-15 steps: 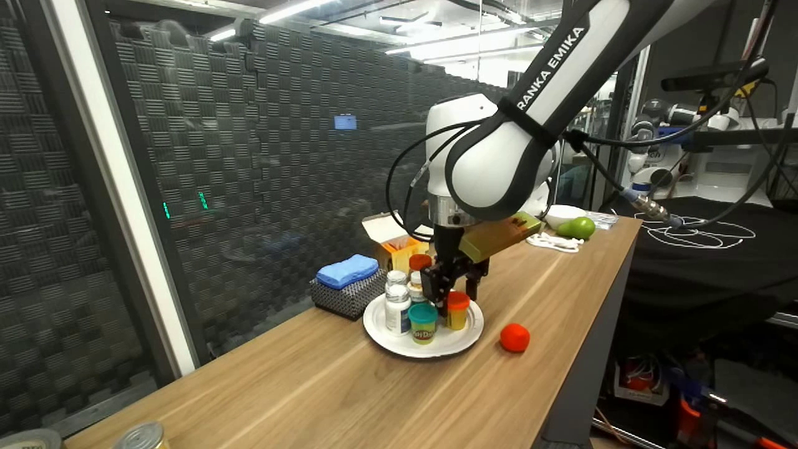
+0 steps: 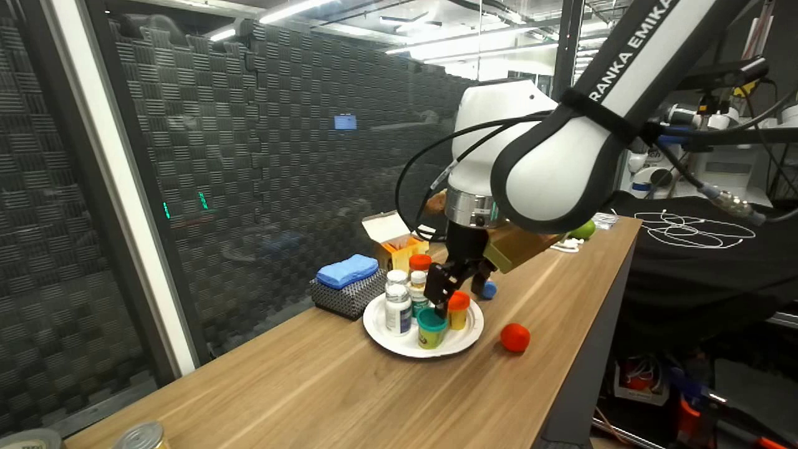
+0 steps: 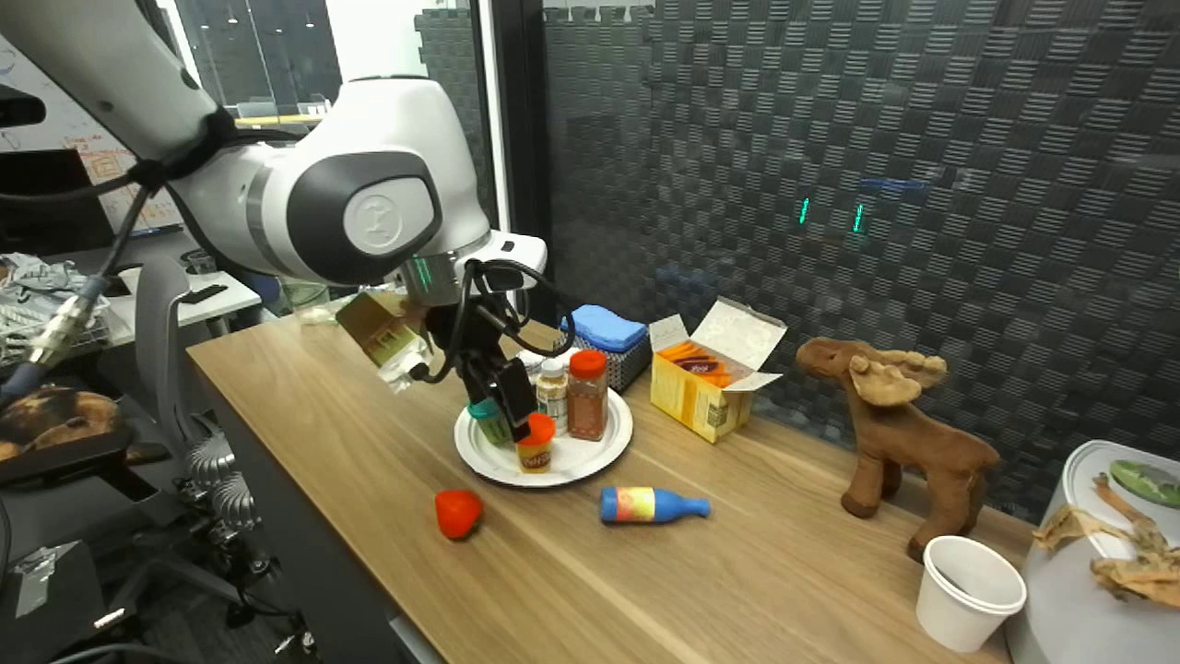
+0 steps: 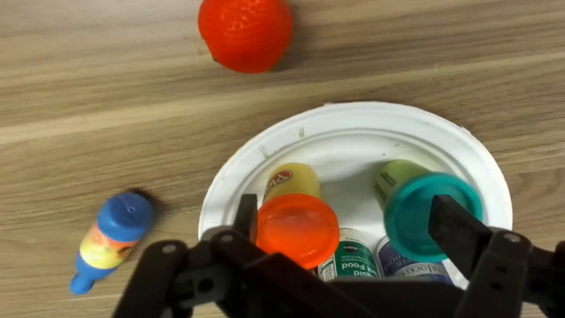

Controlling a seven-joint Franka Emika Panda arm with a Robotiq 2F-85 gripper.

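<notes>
My gripper is open low over a white plate (image 4: 365, 109). In the wrist view, the orange-lidded tub (image 4: 297, 229) stands beside the left finger, inside the gap. The teal-lidded tub (image 4: 416, 212) is at the right finger, which overlaps its lid; whether they touch I cannot tell. Exterior view 1 shows the teal-lidded tub (image 2: 431, 329) at the plate's near side, by one fingertip. White bottles (image 2: 398, 310) and a red-capped jar (image 3: 587, 395) share the plate. The gripper's base partly hides the bottles in the wrist view.
A red ball-like object (image 4: 246, 34) and a blue toy bottle (image 4: 111, 236) lie off the plate. Behind it are a yellow box (image 3: 702, 387) and a blue cloth (image 2: 347, 270) on a dark box. A toy moose (image 3: 902, 432) stands further along. Two cans stand at the table's near end.
My arm has swung rightward in exterior view 1, and the hand is tilted differently. The teal-lidded tub has shifted slightly right and nearer, its label turned. The orange-lidded tub looks unmoved.
</notes>
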